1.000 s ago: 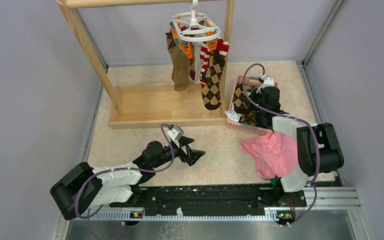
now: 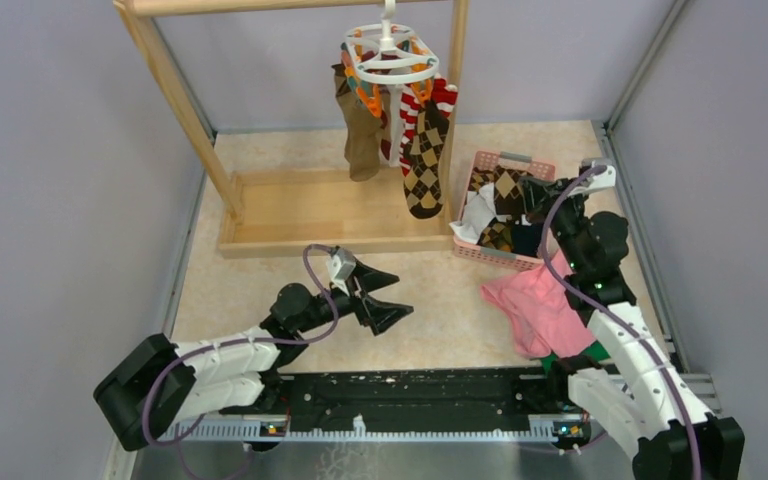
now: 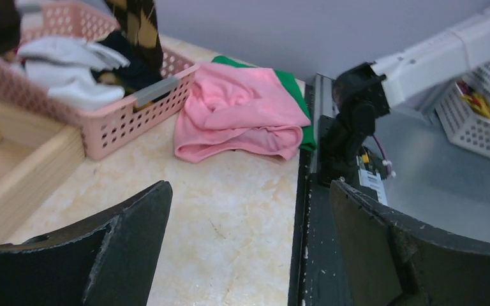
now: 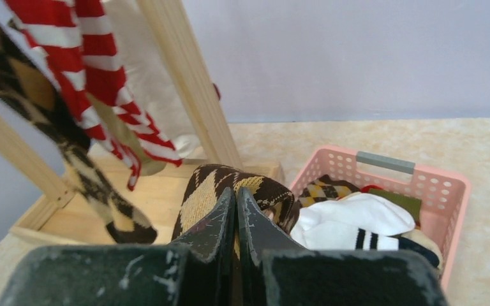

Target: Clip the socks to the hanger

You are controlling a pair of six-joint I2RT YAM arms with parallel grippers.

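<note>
The round white hanger (image 2: 392, 78) hangs from the wooden frame with orange clips. From it hang a tan sock (image 2: 363, 140), a brown argyle sock (image 2: 424, 170) and a red-and-white striped sock (image 4: 105, 60). My right gripper is shut on another brown argyle sock (image 4: 214, 180), which shows at and behind the fingertips and hangs over the basket in the top view. Part of this sock is hidden by the fingers. Low over the table's front, well apart from the socks, my left gripper (image 2: 406, 295) stands open and empty.
The pink basket (image 4: 456, 204) holds more socks, among them a white one (image 4: 357, 213). A pink cloth (image 2: 540, 310) lies in front of it. The wooden base (image 2: 290, 210) under the hanger is bare, and the table (image 2: 440, 320) between the arms is clear.
My right gripper has risen and shifted right over the basket, and the argyle sock has moved along with it. The hung socks sway slightly. The left arm has turned a little.
</note>
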